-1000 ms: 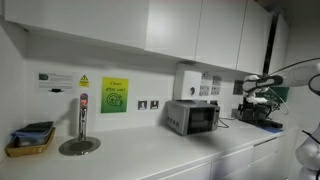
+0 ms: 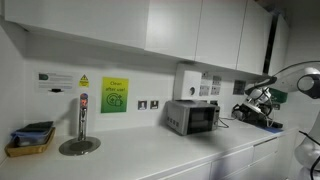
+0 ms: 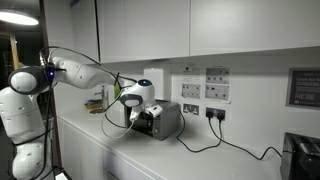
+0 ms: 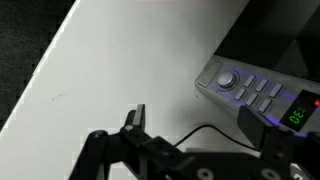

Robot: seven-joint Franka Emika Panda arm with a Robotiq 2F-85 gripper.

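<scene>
My gripper is open, its black fingers spread wide at the bottom of the wrist view with nothing between them. Ahead and to the right in that view lies the control panel (image 4: 262,97) of a microwave, with a round knob (image 4: 228,78), several buttons and a lit green display (image 4: 296,117). The whole microwave (image 2: 194,117) stands on the counter against the wall in exterior view 1. Exterior view 2 has the arm's white wrist (image 3: 140,93) in front of the microwave (image 3: 172,118), hiding much of it. Contact with the microwave cannot be made out.
A long white counter (image 2: 130,150) runs along the wall, with a tall water tap, its round drip tray (image 2: 80,146) and a basket (image 2: 30,141) at the left. White cabinets (image 3: 220,30) hang overhead. A black cable (image 3: 200,148) lies near the microwave. Much of the counter is bare.
In exterior view 1 the arm's wrist has shifted slightly right and downward and has tilted. The microwave and the counter things have not moved.
</scene>
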